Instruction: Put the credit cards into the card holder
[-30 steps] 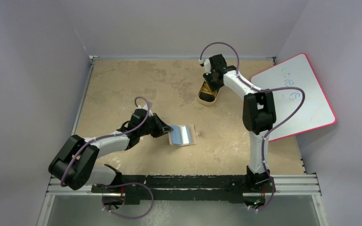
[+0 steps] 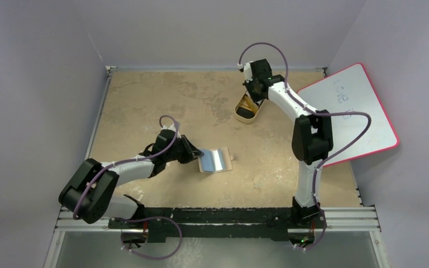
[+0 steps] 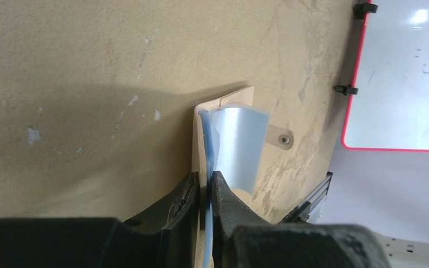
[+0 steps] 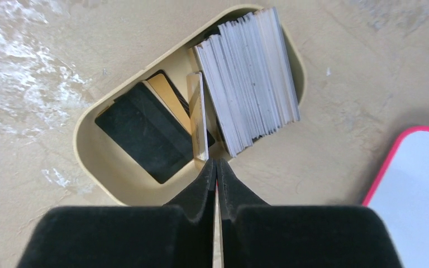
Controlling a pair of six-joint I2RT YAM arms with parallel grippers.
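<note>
My right gripper is shut with nothing between its fingers. In the right wrist view, the yellow card (image 4: pixel 196 120) stands on edge just past the fingertips, outside them, in the cream tray (image 4: pixel 82 123). A row of white-edged cards (image 4: pixel 246 78) stands to its right. To its left lie a black card (image 4: pixel 145 131) and another yellow-orange one (image 4: pixel 170 100). My left gripper is shut on the edge of the card holder (image 3: pixel 200 145), whose tan cover and clear bluish sleeves (image 3: pixel 240 142) hang open. From the top, my right gripper hides part of the tray.
A pink-rimmed whiteboard (image 2: pixel 349 111) lies on the right side of the table. Bare table (image 2: pixel 173 97) stretches to the left of the tray and between tray and holder. A small clear tab with a screw (image 3: pixel 282 138) is beyond the holder.
My right gripper went from open around the yellow card to shut, and has risen away. Its fingers missed the yellow card as they closed, and the card stayed in the cream tray. The card now tilts, showing its face. The left gripper keeps its hold.
</note>
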